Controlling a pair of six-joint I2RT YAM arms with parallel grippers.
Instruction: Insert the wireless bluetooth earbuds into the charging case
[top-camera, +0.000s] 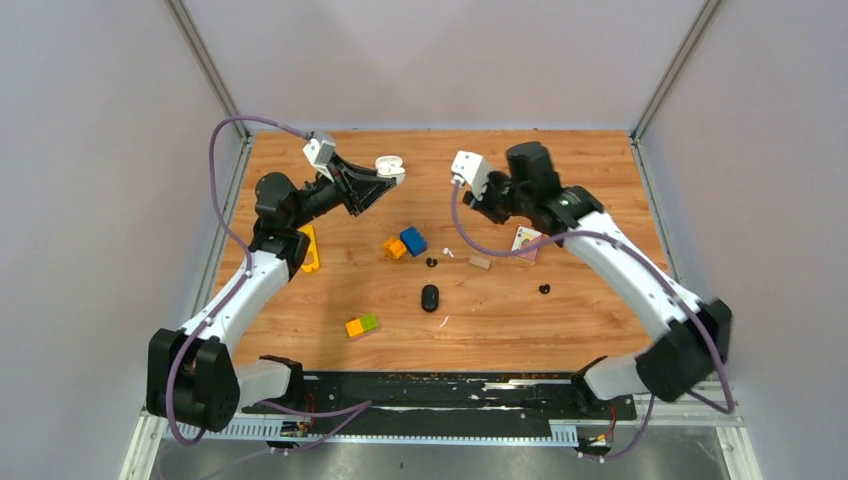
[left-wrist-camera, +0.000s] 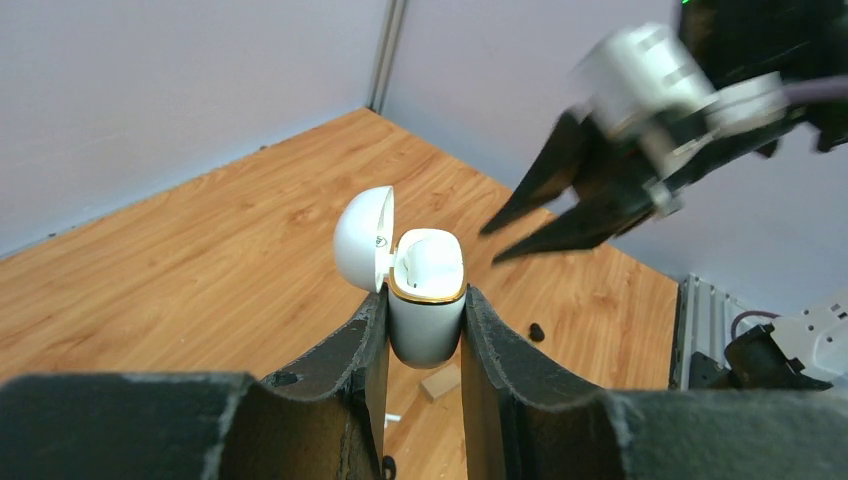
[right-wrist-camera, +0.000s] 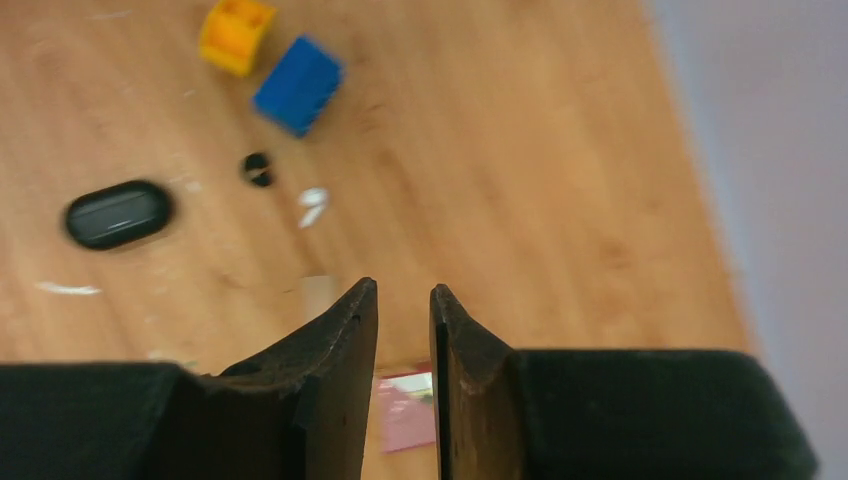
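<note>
The white charging case (top-camera: 390, 170), lid raised, is held up by my left gripper, shut on it; in the left wrist view its fingers pinch the case's lower body. My right gripper hangs over the table, its fingertips a little apart with nothing visible between them; in the left wrist view it is a blur to the right of the case. A small white item (top-camera: 448, 251), possibly an earbud, lies on the wood near small black pieces (top-camera: 432, 262).
Below are a blue block (top-camera: 413, 241), orange block (top-camera: 395, 247), black oval object (top-camera: 430, 298), tan block (top-camera: 480, 262), card box (top-camera: 527, 240) and green-yellow bricks (top-camera: 362, 325). The back of the table (top-camera: 470, 160) is bare.
</note>
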